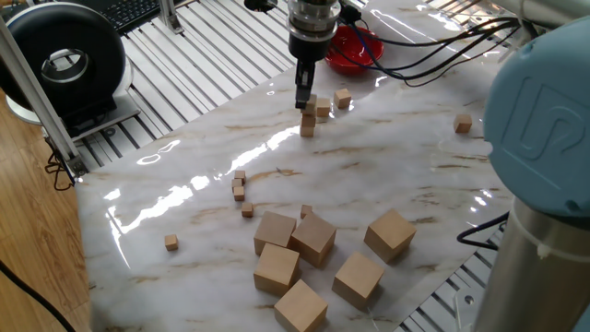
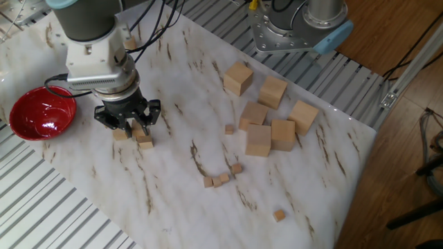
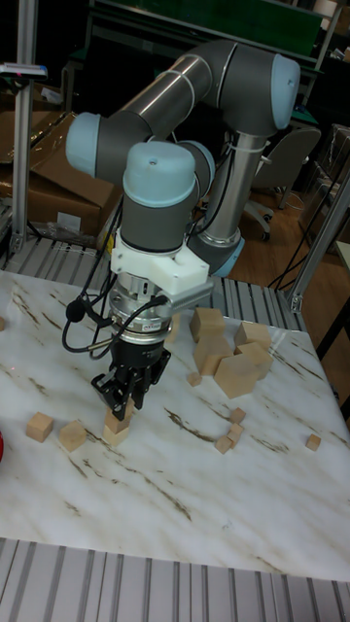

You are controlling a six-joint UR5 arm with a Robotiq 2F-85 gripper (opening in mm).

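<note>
My gripper (image 1: 303, 104) points down over the far part of the marble table, shut on a small wooden cube (image 1: 312, 100). Just beneath it stands a short stack of small cubes (image 1: 307, 130); whether the held cube touches the stack's top I cannot tell. In the third exterior view the gripper's dark fingers (image 3: 138, 394) partly hide the held cube above the stack (image 3: 113, 437). Close beside the stack sits another small cube (image 3: 73, 434), with a lone cube (image 3: 39, 426) farther out. From the second exterior view, the gripper (image 2: 138, 131) covers much of this group.
A red bowl (image 1: 353, 50) stands behind the cubes. Several large wooden blocks (image 1: 314, 239) cluster at the near side, with a row of small cubes (image 1: 239, 194) to their left. Lone cubes lie left (image 1: 171, 243) and right (image 1: 463, 124). Marble between is free.
</note>
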